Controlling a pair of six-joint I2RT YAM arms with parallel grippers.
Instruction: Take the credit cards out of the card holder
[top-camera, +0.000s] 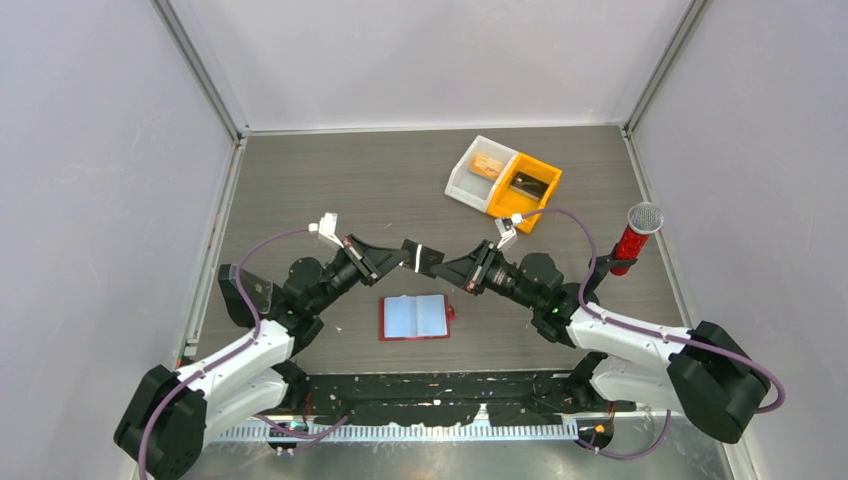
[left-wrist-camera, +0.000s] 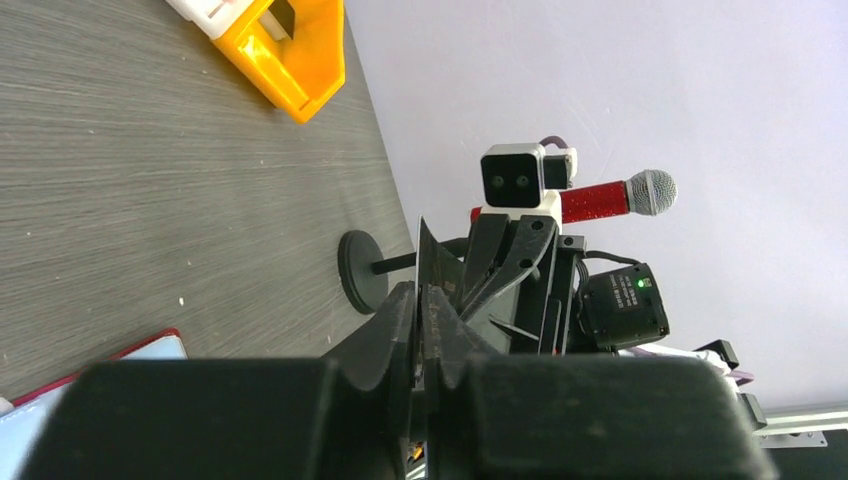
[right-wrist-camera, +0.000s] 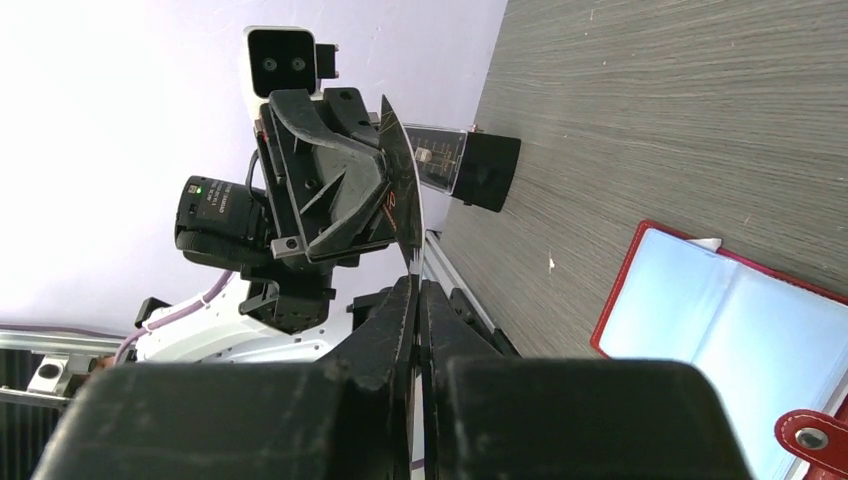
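A thin black piece (top-camera: 411, 253) with a white line across it, seemingly a card, spans the gap between both grippers above the table. My left gripper (top-camera: 404, 260) is shut on its left side and my right gripper (top-camera: 438, 269) on its right side. In the left wrist view the black card (left-wrist-camera: 428, 262) stands almost edge-on, rising from the fingertips. The right wrist view shows the black card (right-wrist-camera: 402, 185) slightly bowed, with small orange marks. Below lies the red card holder (top-camera: 381, 320), open with pale sleeves showing; its snap strap (right-wrist-camera: 815, 438) points sideways.
Behind the arms stands a box with a white compartment (top-camera: 452, 190) holding something orange, and a yellow compartment (top-camera: 497, 206) holding something dark. A red microphone (top-camera: 632, 243) is on a stand at right. Left of the left arm is a dark object (top-camera: 238, 298). The table's back left is clear.
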